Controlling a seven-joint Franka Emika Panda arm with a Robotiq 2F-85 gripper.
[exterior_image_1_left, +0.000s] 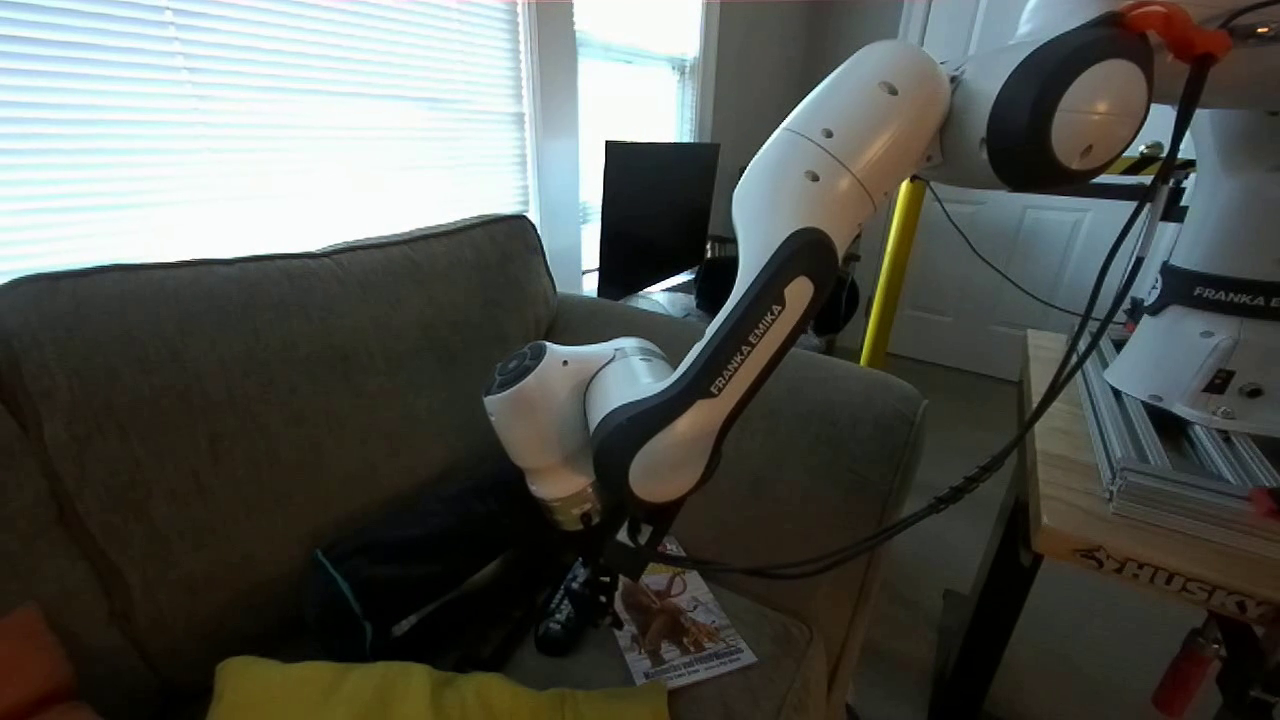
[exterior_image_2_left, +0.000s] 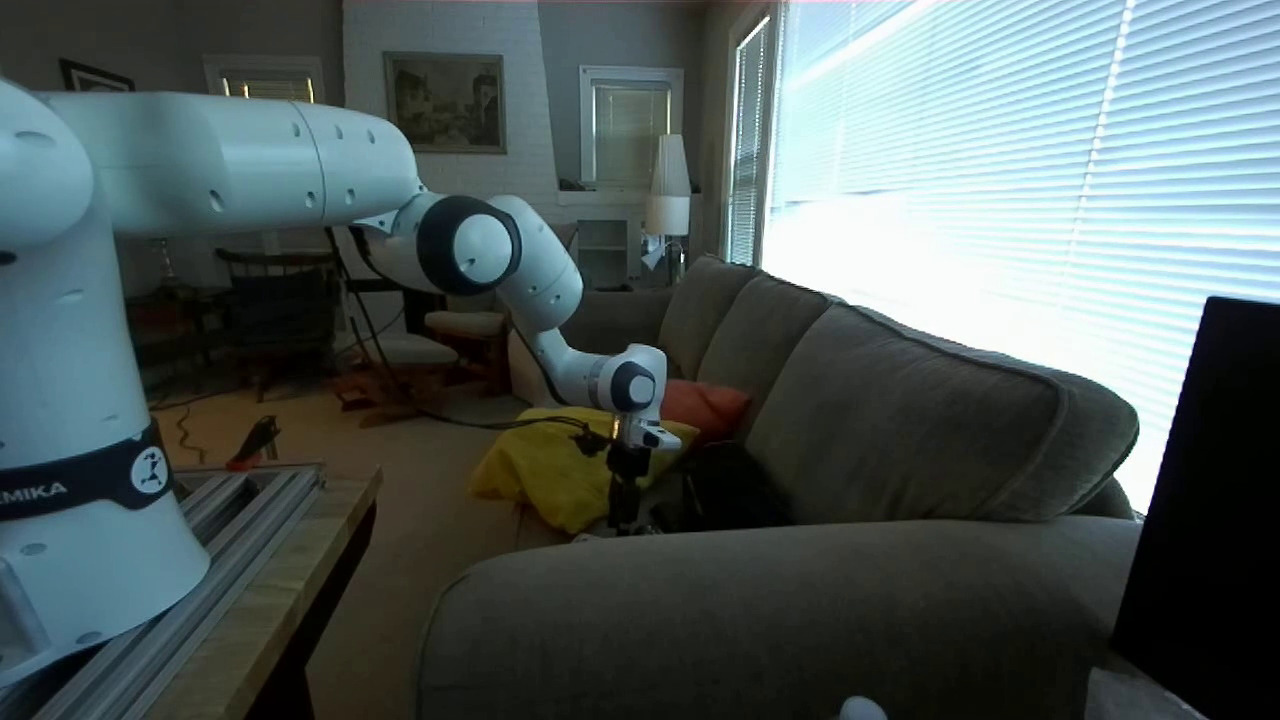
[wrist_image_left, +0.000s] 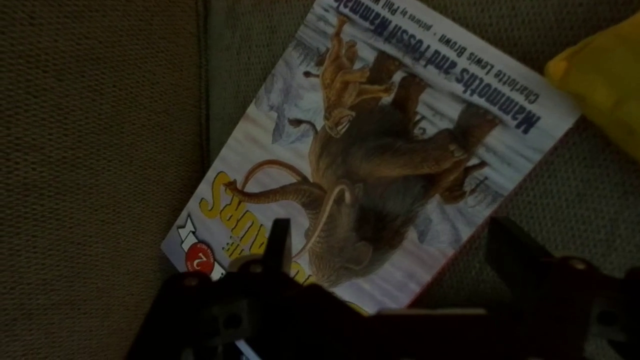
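Note:
A picture book with a mammoth on its cover lies flat on the couch seat, filling much of the wrist view. Over its lower part in that view my gripper stands open, one dark finger left and the other far to the right. Nothing shows held between them. In exterior view 1 the book lies to the right of the gripper, partly hidden behind it. A black remote-like object with small buttons is beside the book, close to the fingers. Contact with either cannot be told.
A yellow cushion or cloth lies at the front of the couch. Dark cloth or a bag is left of the gripper, against the backrest. The couch arm rises close beside the gripper. Cables hang from the arm.

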